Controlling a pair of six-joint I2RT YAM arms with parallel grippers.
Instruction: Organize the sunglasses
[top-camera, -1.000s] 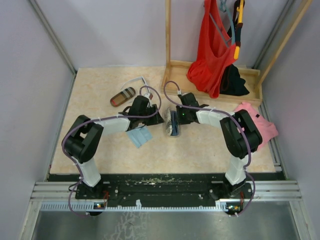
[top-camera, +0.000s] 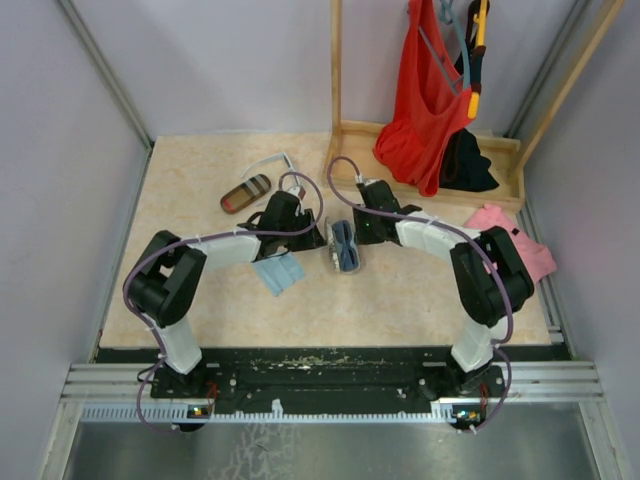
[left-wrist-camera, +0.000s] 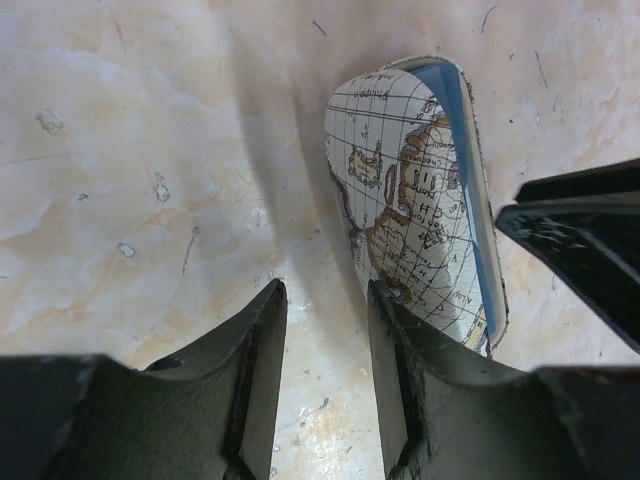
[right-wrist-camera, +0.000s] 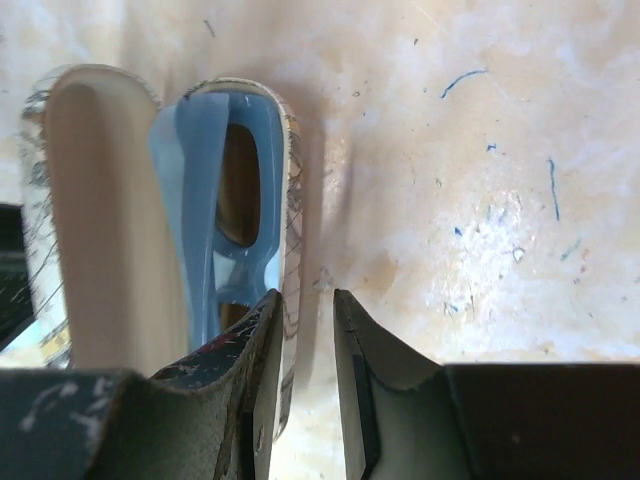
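Note:
A map-patterned glasses case (top-camera: 343, 250) with a blue inner piece (right-wrist-camera: 200, 180) lies between my grippers; in the right wrist view it is open, its empty half (right-wrist-camera: 105, 230) on the left. My left gripper (top-camera: 316, 236) is at the case's left side, fingers part open, nothing visible between them. My right gripper (top-camera: 362, 232) is at the case's right, one finger over its rim, fingers part open. A striped case (top-camera: 244, 194) lies at the back left, and a light blue cloth (top-camera: 280, 275) below the left arm.
A wooden rack (top-camera: 335, 80) at the back holds red cloth (top-camera: 425, 120) and black items. A pink cloth (top-camera: 525, 250) lies at the right edge. The front middle of the table is clear.
The right arm has shifted slightly to the right, and more of the case's blue inside shows in the top view. The left arm has hardly moved.

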